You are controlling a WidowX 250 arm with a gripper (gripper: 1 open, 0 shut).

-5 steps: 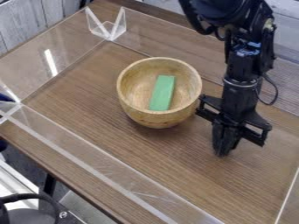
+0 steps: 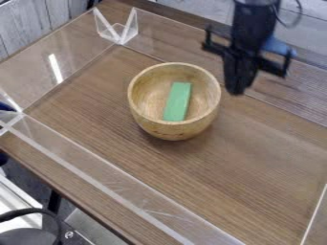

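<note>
A wooden bowl (image 2: 148, 117) sits at the middle left of the table, with a green block (image 2: 178, 101) lying inside it. My gripper (image 2: 255, 63) is up at the back right, behind and to the right of the bowl, apart from it. Its dark fingers are blurred, and whether anything is between them is hard to see.
The wooden table (image 2: 217, 187) is clear in front and to the right. A small clear plastic object (image 2: 117, 27) stands at the back left. A dark cable (image 2: 32, 225) lies at the front left corner.
My gripper has moved up and back, away from the middle right of the table to the far right back. The bowl and green block look unmoved.
</note>
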